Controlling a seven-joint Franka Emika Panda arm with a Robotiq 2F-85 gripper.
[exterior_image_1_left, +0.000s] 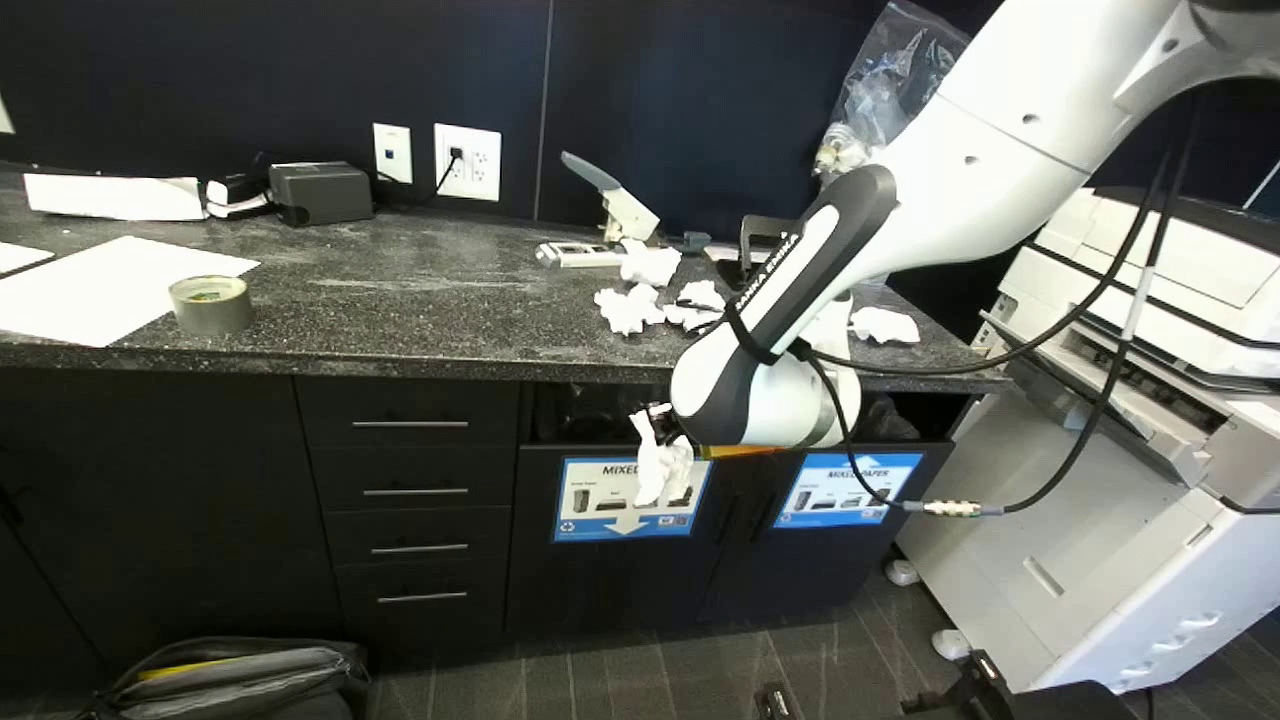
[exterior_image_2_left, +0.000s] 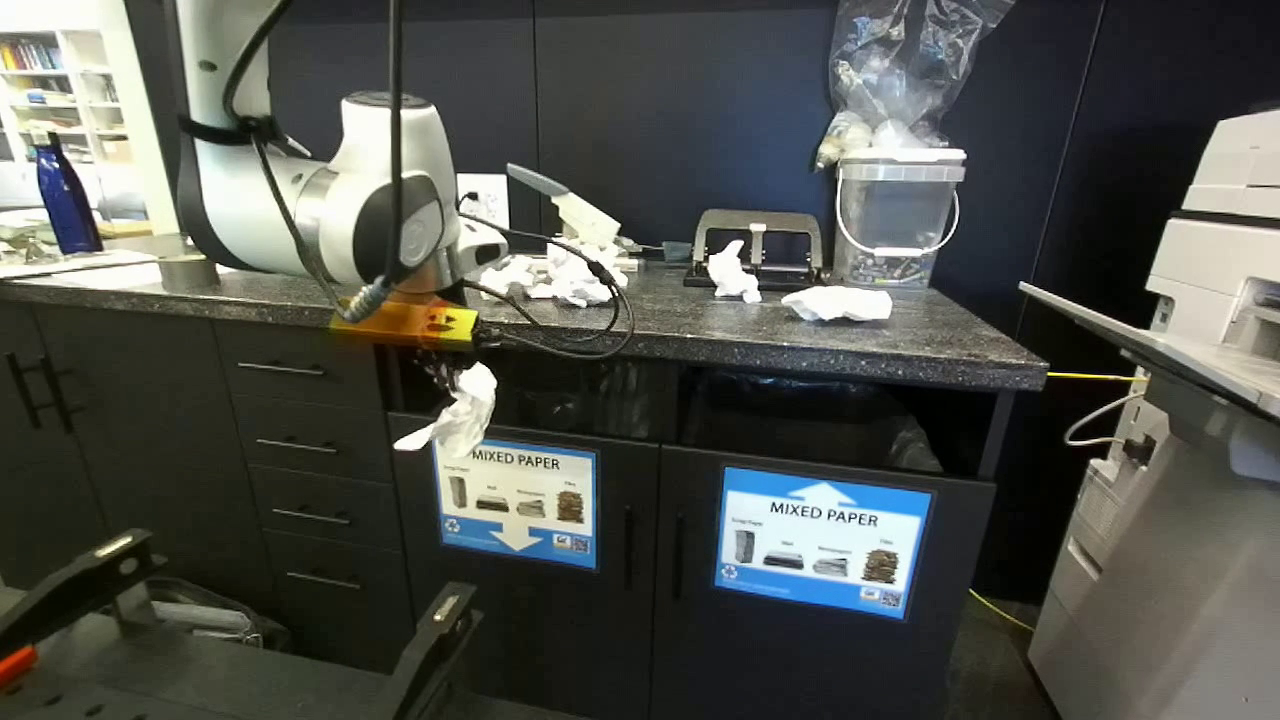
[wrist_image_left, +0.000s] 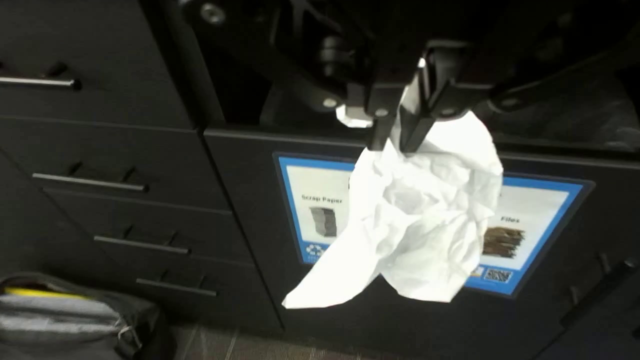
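Note:
Crumpled white paper (wrist_image_left: 429, 222) hangs from my gripper, whose fingers are shut on its upper part. In the second exterior view the paper (exterior_image_2_left: 465, 414) dangles in front of the left cabinet door, overlapping its mixed-paper sign (exterior_image_2_left: 528, 504). The gripper itself is down at the level of the left bin opening (exterior_image_2_left: 576, 396), below the counter edge. In the first exterior view the paper (exterior_image_1_left: 663, 462) shows in front of the same sign, while the arm hides most of the gripper.
Several more crumpled papers (exterior_image_1_left: 630, 310) lie on the counter (exterior_image_1_left: 420, 288), near a hole punch (exterior_image_2_left: 758, 246) and a clear bucket (exterior_image_2_left: 894, 210). A second bin opening (exterior_image_2_left: 792, 420) is to the right, above another sign (exterior_image_2_left: 822, 540). A printer (exterior_image_1_left: 1080, 480) stands at the right.

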